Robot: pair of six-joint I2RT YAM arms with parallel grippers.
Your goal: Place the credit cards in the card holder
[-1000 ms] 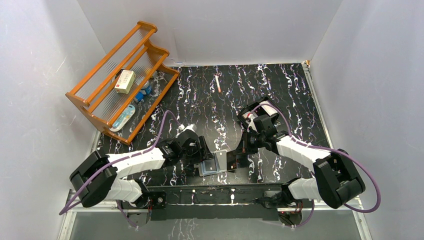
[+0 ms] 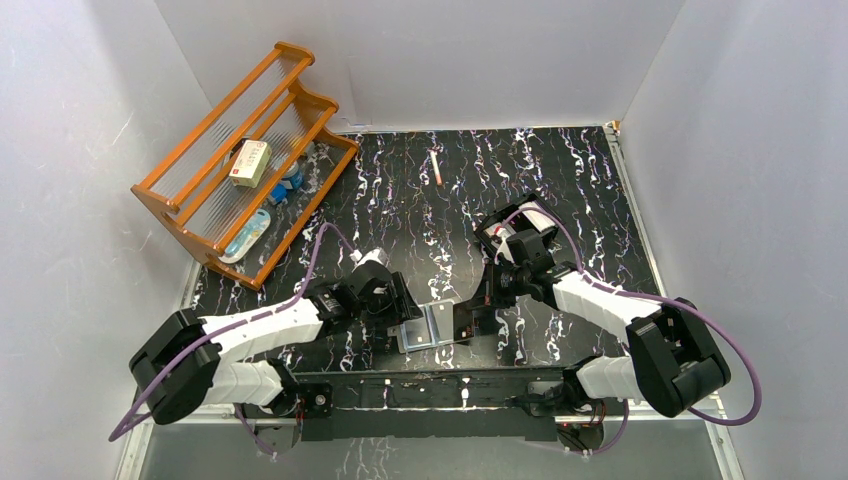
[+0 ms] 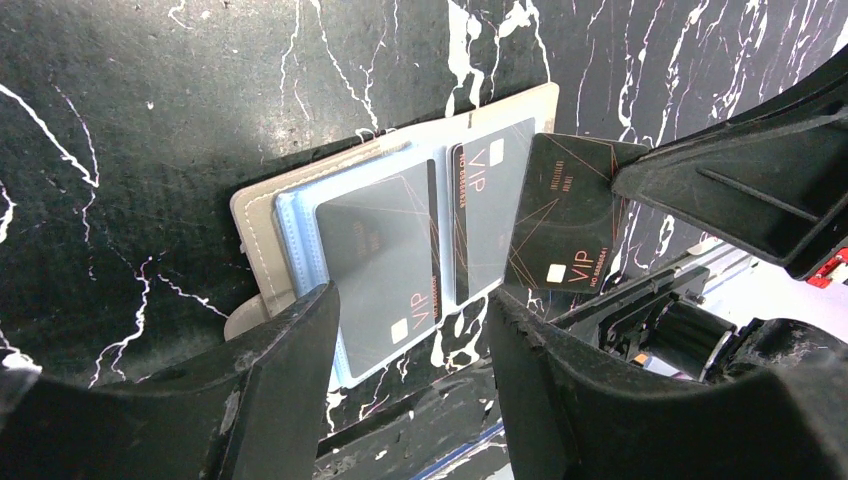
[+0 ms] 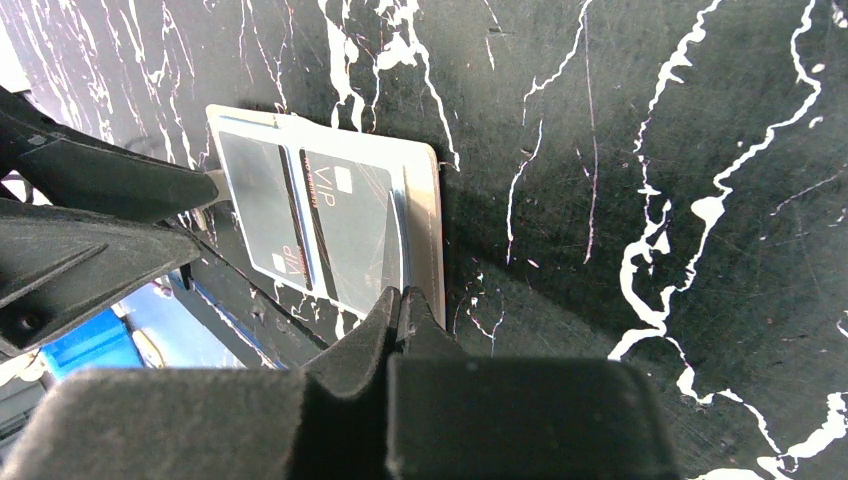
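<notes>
An opened card holder (image 3: pixel 265 240) with a beige edge and pale blue inside lies on the dark marbled table. One VIP card (image 3: pixel 375 270) shows in its left half and another VIP card (image 3: pixel 495 210) in its right half, dark strips exposed towards the fold. My right gripper is shut on a thin black VIP card, tilted at the holder's right edge and seen nearly edge-on in the right wrist view. Over the holder's left part, my left gripper stands open, nothing held between its fingers. Whether the black card enters a pocket I cannot tell.
Behind the right arm sits a black box (image 2: pixel 490 228) with pale items inside. A wooden rack (image 2: pixel 330 140) holding a carton (image 2: pixel 250 163) stands at back left. A small orange-and-white stick (image 2: pixel 436 168) lies at the back. The table's middle is clear.
My left gripper has shifted slightly left over the holder during the last second. The right arm and the black card look unchanged.
</notes>
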